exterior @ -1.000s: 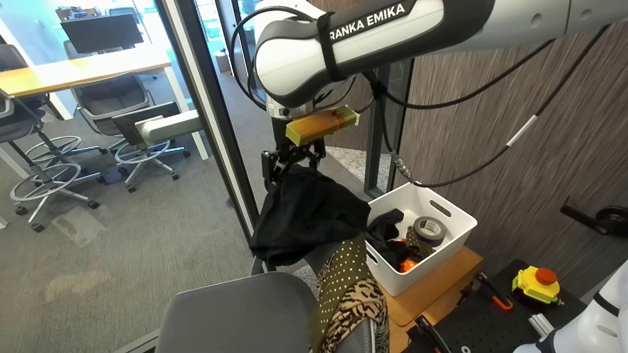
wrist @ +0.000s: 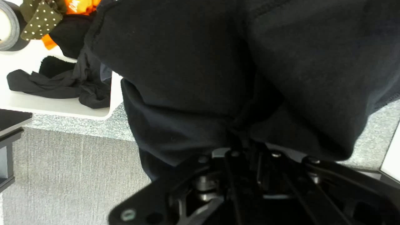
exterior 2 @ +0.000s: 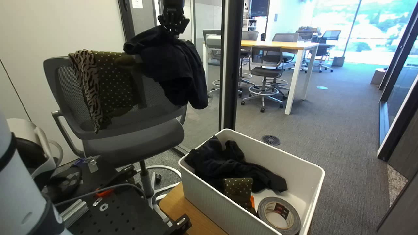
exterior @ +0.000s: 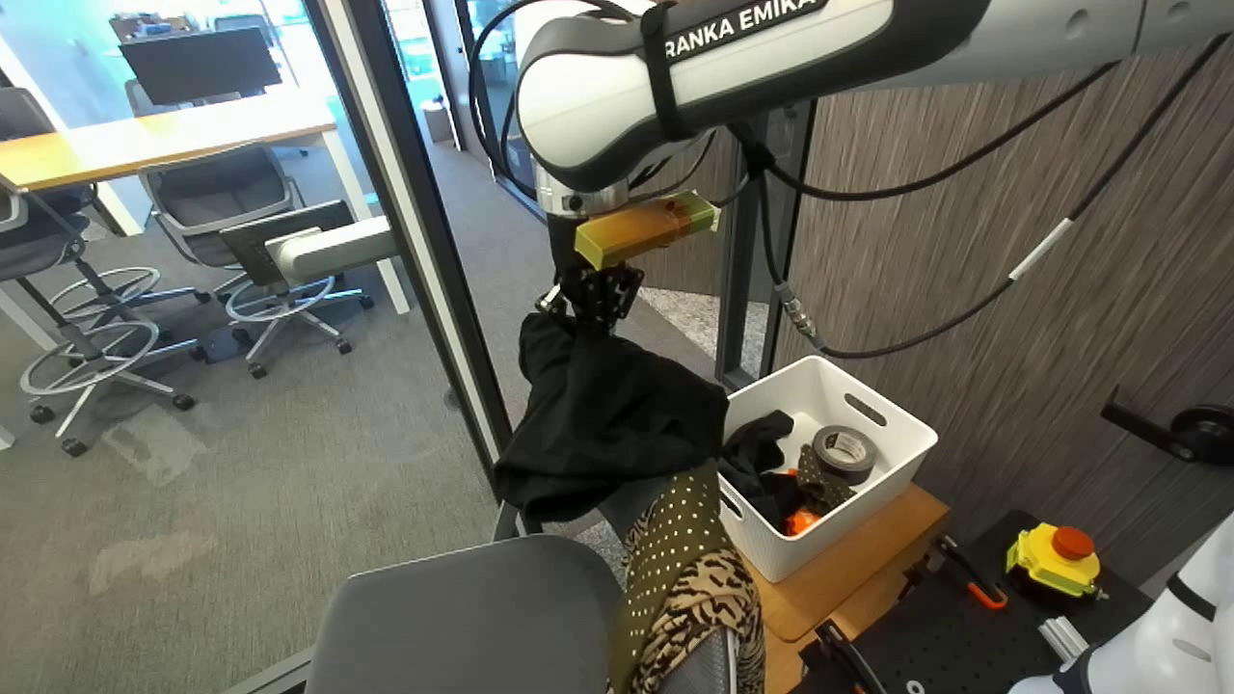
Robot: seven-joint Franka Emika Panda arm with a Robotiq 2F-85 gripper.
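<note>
A black garment drapes over the corner of the chair's backrest, its upper end pulled up to my gripper. In exterior view 2 the gripper is shut on the top of the black cloth, above the right end of the backrest. Dark fabric fills much of the wrist view and gathers at the fingers; their tips are hidden in its folds. Beside the garment, a dotted olive and animal-print scarf hangs over the same backrest.
A white bin stands on a wooden surface beside the chair. Inside it lie dark cloth, a dotted cloth and a tape roll. A glass partition post rises behind the chair.
The gripper's fingers have gone from open to shut on the black cloth. My arm has risen slightly and shifted right in exterior view 1, drawing the garment's top up.
</note>
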